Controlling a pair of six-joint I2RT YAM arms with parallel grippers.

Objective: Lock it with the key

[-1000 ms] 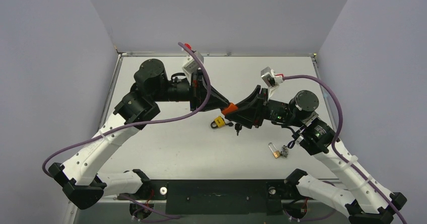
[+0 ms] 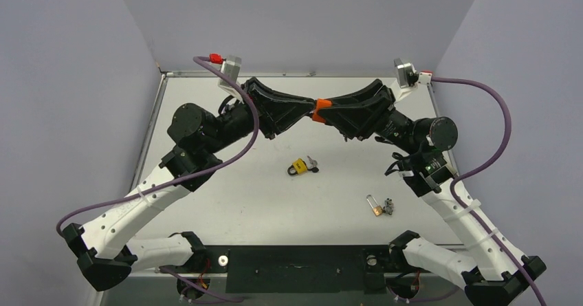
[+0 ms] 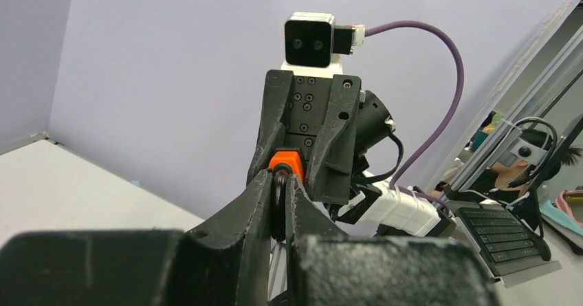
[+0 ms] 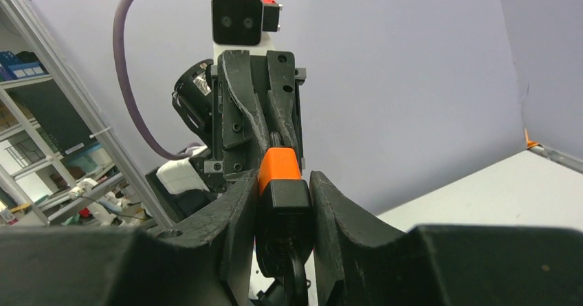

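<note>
Above the white table, an orange padlock (image 2: 320, 111) with a black bottom hangs in the air between both arms. My right gripper is shut on its body, as the right wrist view shows. A black piece, looking like a key (image 4: 297, 278), projects from the padlock's bottom toward that camera; how far it is inserted cannot be told. From the opposite side, my left gripper is shut on the dark shackle (image 3: 279, 213). The fingers hide much of the shackle, so whether it is locked is unclear.
A yellow padlock (image 2: 298, 166) with keys (image 2: 311, 163) lies mid-table. Nearer the front right lies a brass padlock (image 2: 377, 210) with a small bunch of keys (image 2: 388, 207). The white table (image 2: 227, 203) is otherwise bare, with grey walls behind and beside it.
Both grippers, with the orange padlock between them, have moved toward the back of the table. The arms have swung so that they line up more nearly level across the top view.
</note>
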